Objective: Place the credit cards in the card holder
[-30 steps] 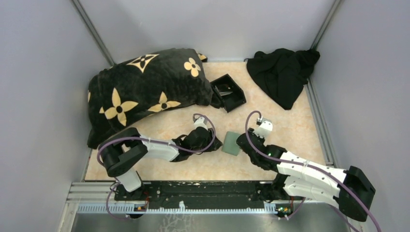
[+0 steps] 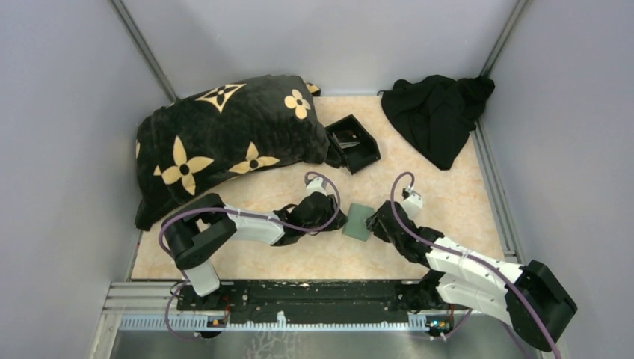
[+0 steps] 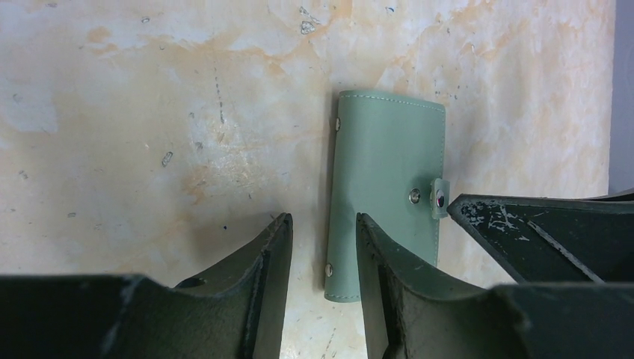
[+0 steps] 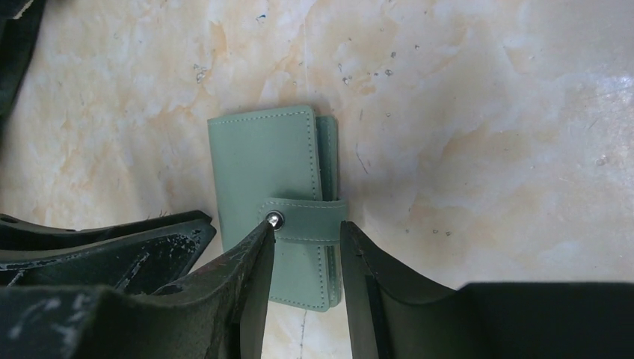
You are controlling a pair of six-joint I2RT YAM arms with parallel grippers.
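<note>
On the table between the two arms lies the sage-green card holder (image 2: 358, 228), its covers folded together. Its strap (image 4: 310, 221) crosses the right edge in the right wrist view. The left wrist view shows the strap's end (image 3: 440, 198) apart from a metal stud (image 3: 415, 196) on the cover. My left gripper is part open by the holder's left side, nothing between its fingers. My right gripper is part open too, over the strap side; whether it touches the strap I cannot tell. No card can be made out clearly.
Behind the arms stands a black open box (image 2: 361, 158) with thin pale items (image 2: 348, 143) inside. A large patterned pillow (image 2: 224, 134) fills the back left, and a black cloth (image 2: 434, 116) the back right. Bare table surrounds the holder.
Both grippers have shifted slightly to the right, the left one closer to the holder's left side. The right gripper moved a little right. The holder stays in place.
</note>
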